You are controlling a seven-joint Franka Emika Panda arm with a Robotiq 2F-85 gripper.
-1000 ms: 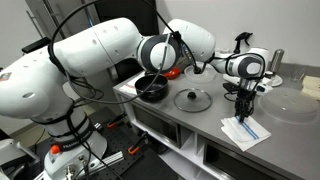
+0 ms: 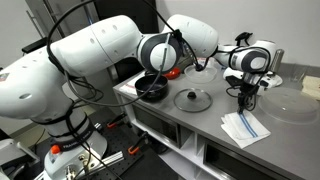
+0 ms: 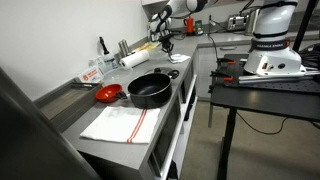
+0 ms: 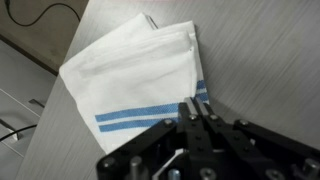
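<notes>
A white cloth with blue stripes [image 4: 135,80] lies partly folded on the grey counter, near its front edge in exterior view 1. My gripper points down at the cloth's right side, its tips shut where the fold and the striped edge meet. Whether a bit of cloth is pinched between the fingertips is hard to see. Seen from exterior view 1, the gripper [image 2: 243,108] stands just above the cloth's far edge [image 2: 244,128]. It is only a small, distant shape in exterior view 2.
A glass lid [image 2: 192,99] and a black pot [image 2: 152,86] stand left of the cloth. A clear, shallow dish [image 2: 288,106] sits to the right. Another striped towel [image 3: 124,122] lies at the counter's other end. Counter between the cloth and the glass lid is bare.
The gripper has risen slightly and shifted a little away from the front edge. The cloth's far part has moved the same way, and its outline looks narrower.
</notes>
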